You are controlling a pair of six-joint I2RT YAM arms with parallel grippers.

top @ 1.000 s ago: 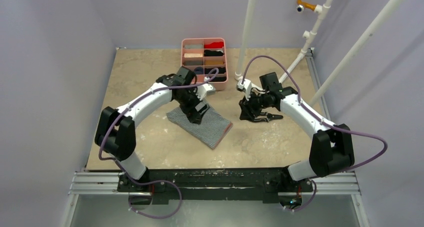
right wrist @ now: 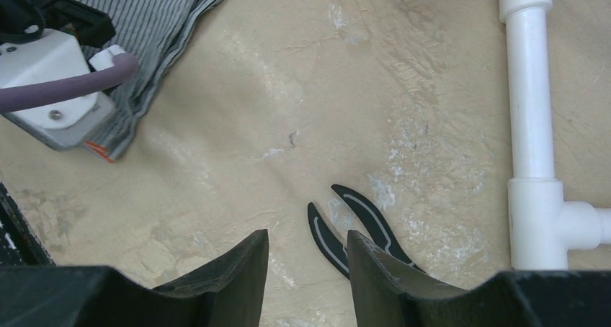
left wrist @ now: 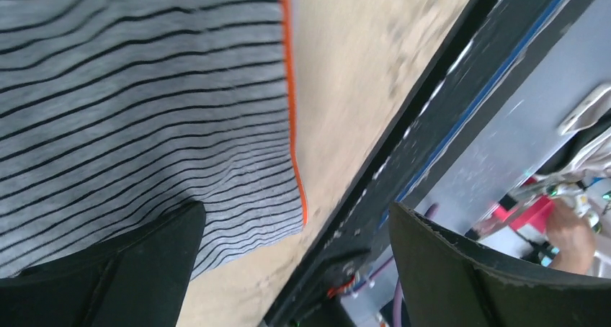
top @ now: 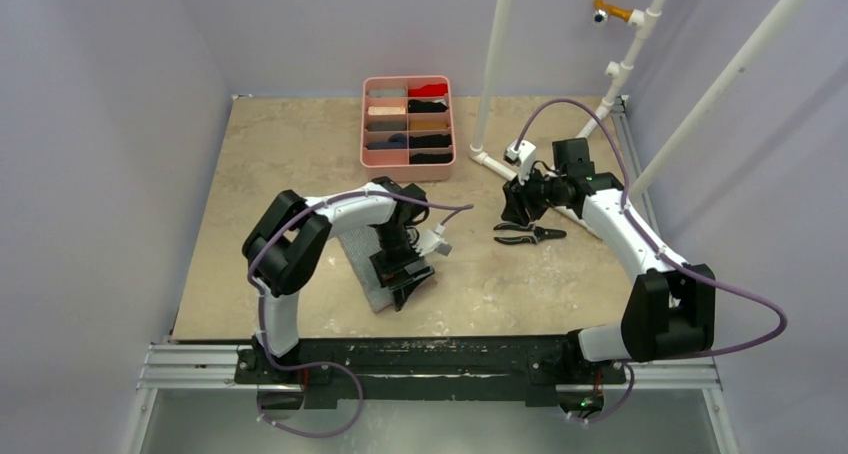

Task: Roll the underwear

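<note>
Grey striped underwear with orange edging (top: 360, 259) lies flat on the table, partly hidden under my left arm in the top view; in the left wrist view its striped cloth (left wrist: 144, 111) fills the left half. My left gripper is open, low over the cloth's orange edge. The same cloth (right wrist: 162, 24) shows at the upper left of the right wrist view. My right gripper hangs over a pair of black pliers-like tools (right wrist: 375, 219) on the table's right side, its fingertips apart with nothing seen between them.
A pink divided box (top: 407, 172) with folded clothes stands at the back. White pipes (right wrist: 529, 96) rise on the right side. The table's front edge (top: 440, 344) is near the cloth. The left part of the table (top: 230, 244) is clear.
My left arm has swept down and toward the front onto the underwear, whose front corner has shifted toward the near edge. The right arm moved right.
</note>
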